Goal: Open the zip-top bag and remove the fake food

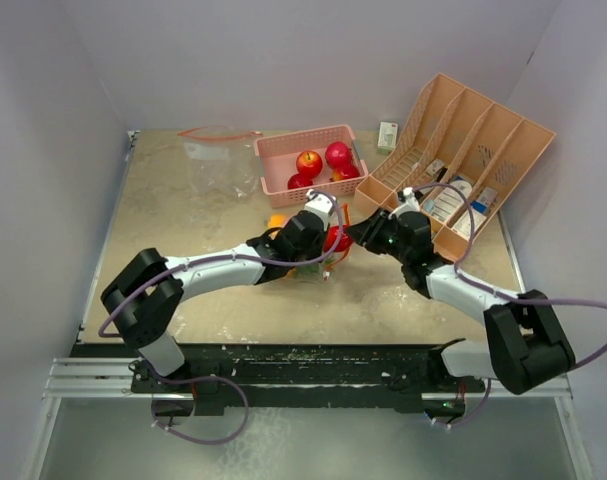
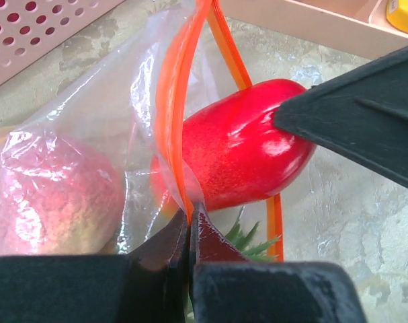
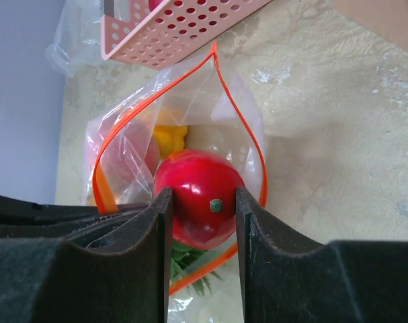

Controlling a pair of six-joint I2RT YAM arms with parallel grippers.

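Observation:
The clear zip bag (image 2: 89, 121) with orange zip (image 3: 126, 118) stands open between the grippers, holding a red fruit (image 2: 237, 145), a pinkish fruit (image 2: 56, 192), a yellow piece (image 3: 170, 138) and green leaves (image 3: 183, 259). My left gripper is shut on the bag's edge at the zip, as seen in the left wrist view. My right gripper is part open at the red fruit in the bag's mouth, its fingertips on either side of it; whether it grips is unclear.
A pink basket (image 1: 283, 150) with red fruits stands behind the bag. A compartmented tan box (image 1: 513, 140) stands at the right, and another clear bag (image 1: 218, 175) lies at the back left. The left and front of the table are otherwise clear.

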